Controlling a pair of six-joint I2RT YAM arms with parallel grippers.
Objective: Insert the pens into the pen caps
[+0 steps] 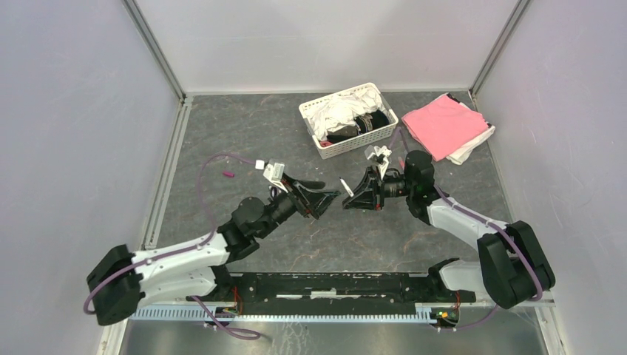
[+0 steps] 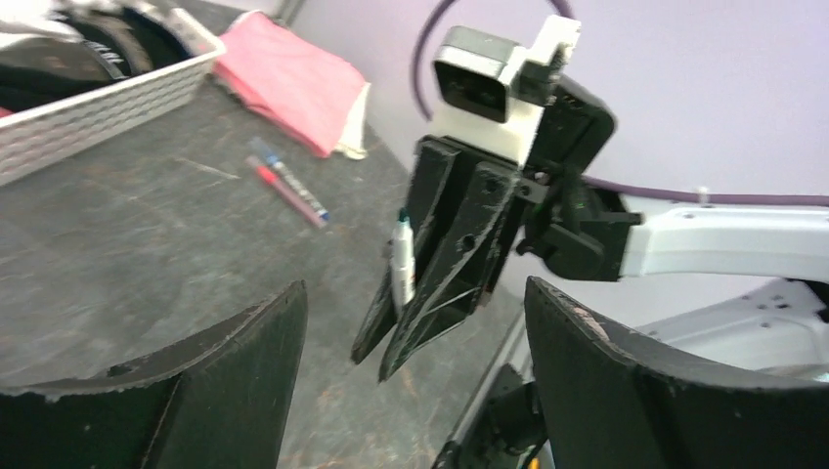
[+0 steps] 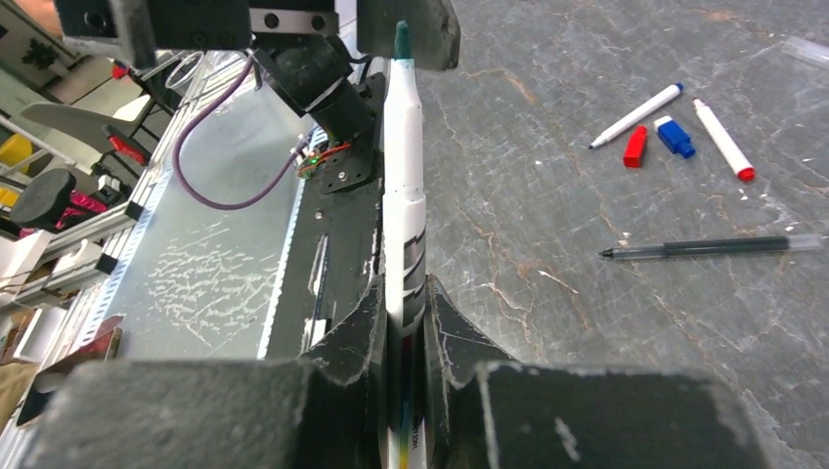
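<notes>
My right gripper (image 1: 347, 202) is shut on a white marker (image 3: 404, 147), which points tip-up with its green tip (image 3: 403, 39) bare. The pads (image 3: 369, 327) close around its lower body; its bottom end is hidden. Facing it, my left gripper stands open with nothing between its fingers, a short way from the marker. In the right wrist view a white pen with a blue end (image 3: 637, 115), a white pen with a red end (image 3: 724, 140), a red cap (image 3: 635, 147), a blue cap (image 3: 675, 137) and a black pen (image 3: 719, 246) lie on the table.
A white basket (image 1: 358, 146) with cloth sits at the back, a pink cloth (image 1: 444, 126) to its right. Two more pens, one red-ended (image 2: 288, 192) and one blue-ended (image 2: 293, 181), lie near the pink cloth. A small pink piece (image 1: 228, 174) lies at the left.
</notes>
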